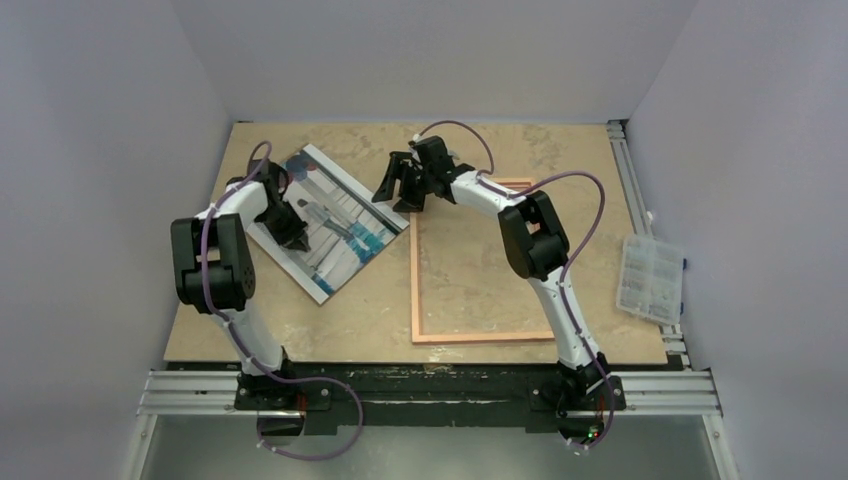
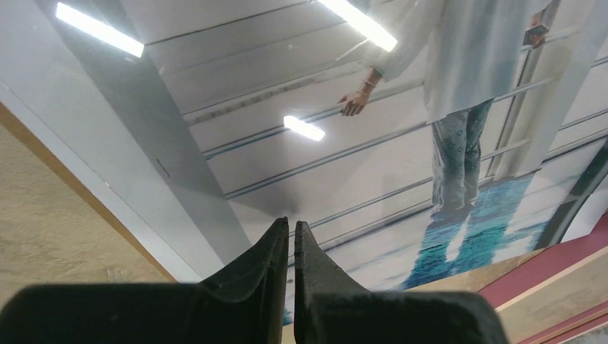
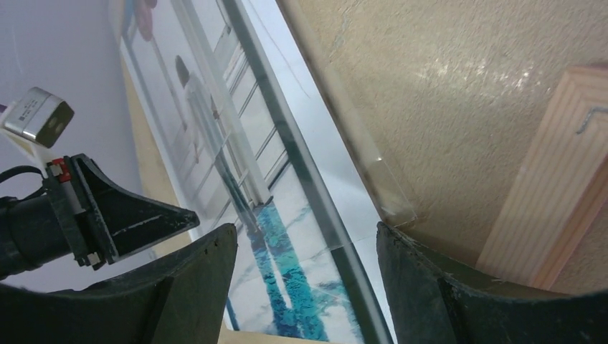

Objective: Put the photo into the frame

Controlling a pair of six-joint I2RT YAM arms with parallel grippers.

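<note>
The glossy photo lies tilted on the left of the board, showing a figure over blue water, with clear and white layers along its edge. My left gripper is shut over the photo's left part, nothing visible between its fingers. My right gripper stands open over the photo's right corner, with that edge and a clear strip between its fingertips in the right wrist view. The wooden frame lies to the right, its left side beside the photo.
A wrench behind the frame is mostly hidden by the right arm. A clear compartment box sits at the right edge. The board is bare at the back right and front left.
</note>
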